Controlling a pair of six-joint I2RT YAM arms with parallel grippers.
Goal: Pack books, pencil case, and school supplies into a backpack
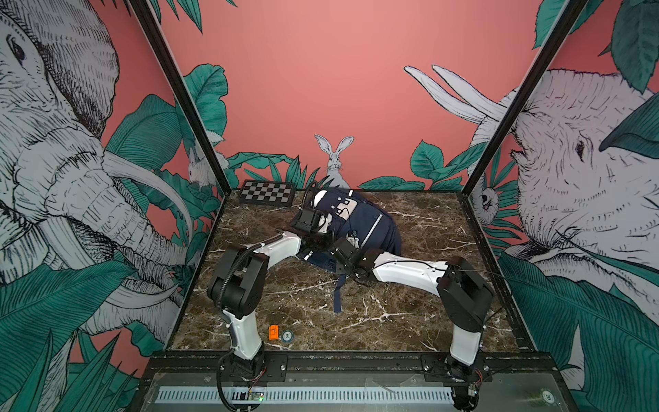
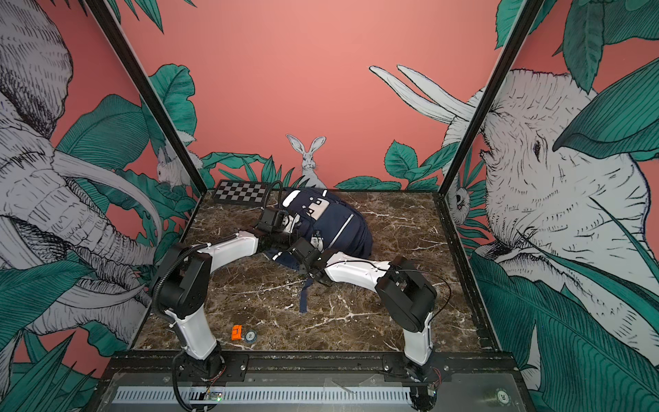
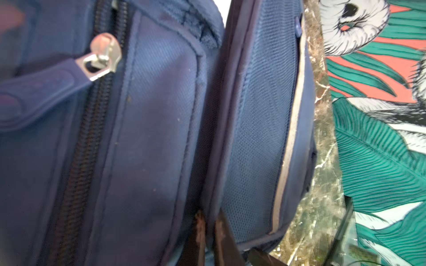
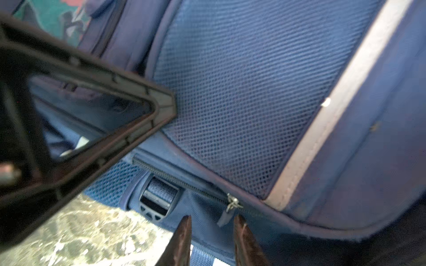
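Observation:
The navy backpack (image 1: 374,230) lies on the marbled table, front face up with light stripes, a strap hanging towards the front edge. In the left wrist view, my left gripper is shut at the seam between two sections of the bag; whether fabric is pinched cannot be told. A zipper pull (image 3: 102,55) lies up and left of it. My right gripper is part open over the bag's lower side, its tips close to a small zipper pull (image 4: 231,204) by a mesh pocket (image 4: 266,88). No books or pencil case show.
A black-and-grey checkered board (image 1: 267,193) lies at the back left. An orange item (image 1: 274,332) and a small round item (image 1: 287,335) sit at the front left. Both wrists crowd together; a black frame (image 4: 164,106) juts into the right wrist view. The table's right side is clear.

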